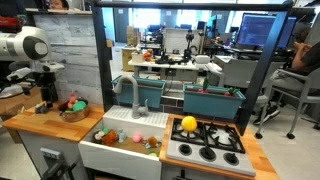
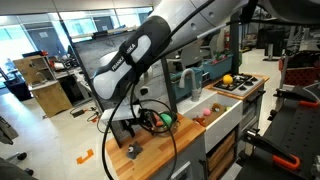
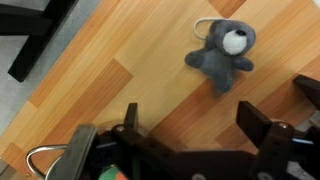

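Note:
A small grey plush toy [image 3: 222,58] with a pale muzzle and a white string loop lies on the wooden counter in the wrist view. My gripper is open above the counter, its fingers wide apart and only bare wood showing between them. The toy lies beyond the fingertips, toward the top of that view. Exterior view 2 shows the toy [image 2: 134,150] as a small grey shape on the counter, with the gripper close by. At the left end of the counter in exterior view 1, the gripper is small and dark.
A brown bowl [image 1: 75,115] with colourful items stands right of the gripper. Farther right are a white sink [image 1: 120,155] holding several toy foods, a faucet [image 1: 135,95] and a stove [image 1: 210,145] bearing a yellow ball [image 1: 189,123]. A grey wall panel [image 1: 75,55] rises behind.

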